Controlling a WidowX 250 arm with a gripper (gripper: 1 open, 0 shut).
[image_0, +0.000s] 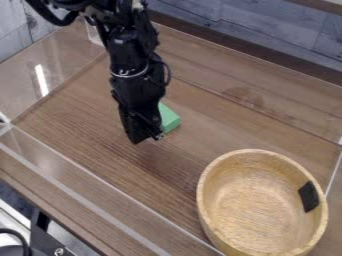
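My black gripper (142, 130) hangs low over the wooden table, left of centre, its tip close to the surface. It looks shut, with nothing visible held in it. Just behind and right of its tip lies a green object (168, 117), partly hidden by the gripper.
A large tan round bin (261, 208) with a dark patch on its rim fills the lower right. The table (94, 160) is mostly bare elsewhere. A grey wall stands at the back, and cables lie off the table's lower-left edge.
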